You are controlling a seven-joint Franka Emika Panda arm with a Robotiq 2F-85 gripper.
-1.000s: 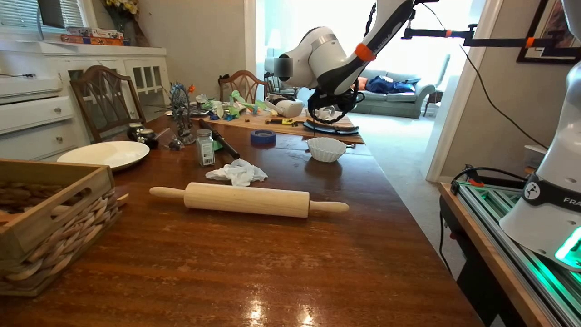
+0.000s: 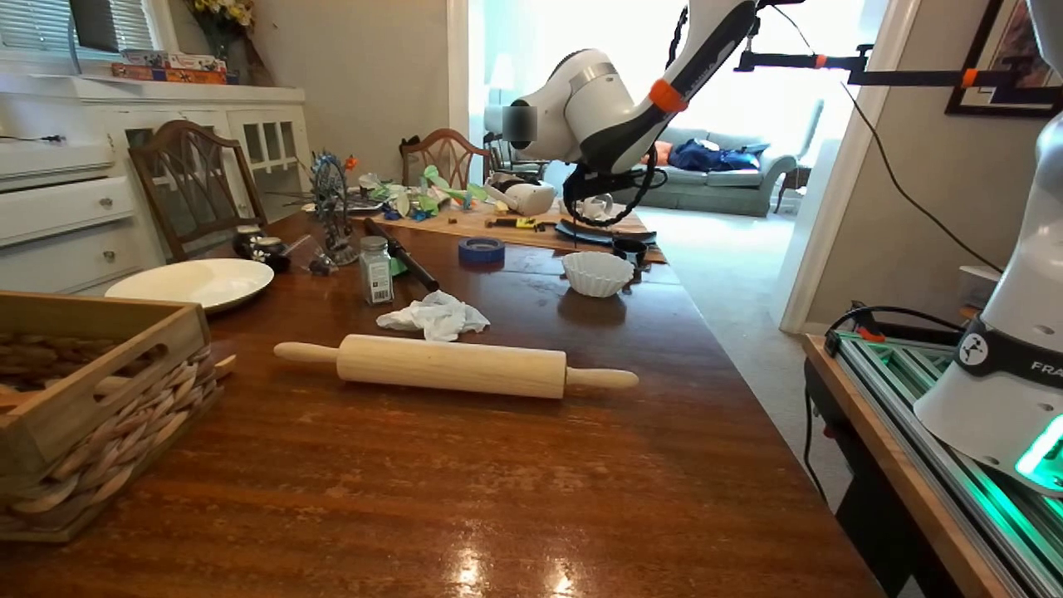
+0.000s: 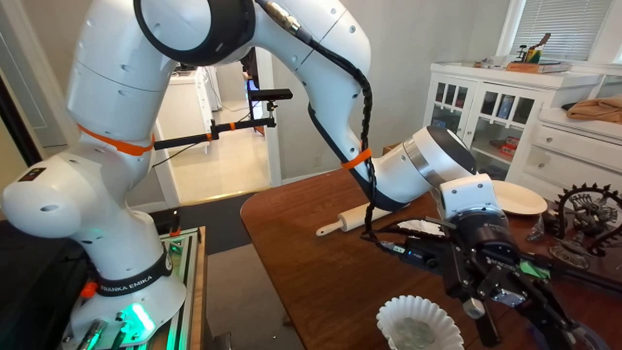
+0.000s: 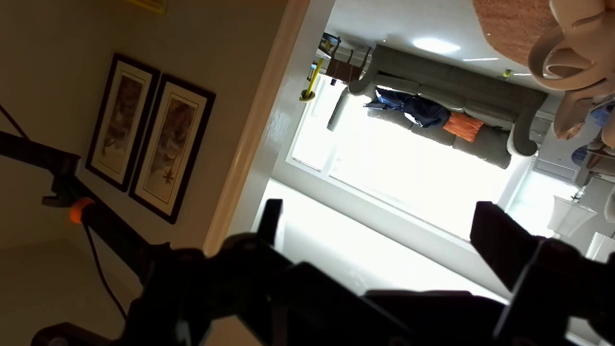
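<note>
My gripper is open in the wrist view, its two dark fingers wide apart with nothing between them. It faces out over the table's far end toward a bright window and a sofa (image 4: pixel 455 104), which appear upside down. In exterior view 2 the black gripper body (image 3: pixel 495 274) hangs at the lower right, above the table and to the side of a white fluted bowl (image 3: pixel 434 309). A dark cup-like object (image 2: pixel 630 249) shows just behind that bowl in exterior view 1. Nearer lies a wooden rolling pin (image 2: pixel 453 365), with crumpled white tissue (image 2: pixel 438 316) behind it.
A woven basket (image 2: pixel 110 438) stands at the near left, a white plate (image 2: pixel 194 283) beyond it. A glass jar (image 2: pixel 376 269), blue tape roll (image 2: pixel 481 250) and ornate metal stand (image 2: pixel 334 204) occupy the middle and back. The table's near right is bare.
The dark cup-like object now shows behind the white bowl, where it was absent before. Cabling around the wrist has shifted slightly. The arm otherwise looks much the same.
</note>
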